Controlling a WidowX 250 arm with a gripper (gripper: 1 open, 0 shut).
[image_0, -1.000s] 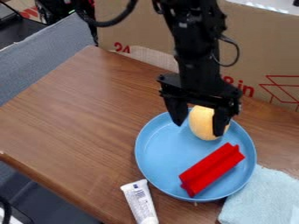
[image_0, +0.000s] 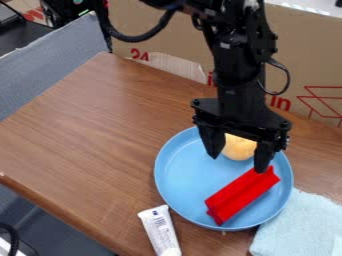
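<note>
My black gripper (image_0: 238, 152) stands open over the back half of a blue plate (image_0: 183, 183), its two fingers either side of a pale yellow rounded object (image_0: 238, 146), which is partly hidden by it. A red block (image_0: 241, 195) lies on the front right part of the plate, just below the right finger.
A white tube (image_0: 159, 232) lies at the table's front edge, left of the plate. A pale blue cloth (image_0: 301, 230) is at the lower right. The wooden table (image_0: 94, 140) is otherwise clear on the left. A cardboard panel stands behind.
The arm has moved right and slightly toward the front, its right finger now further right, nearer the red block. The plate and the things on it look unmoved.
</note>
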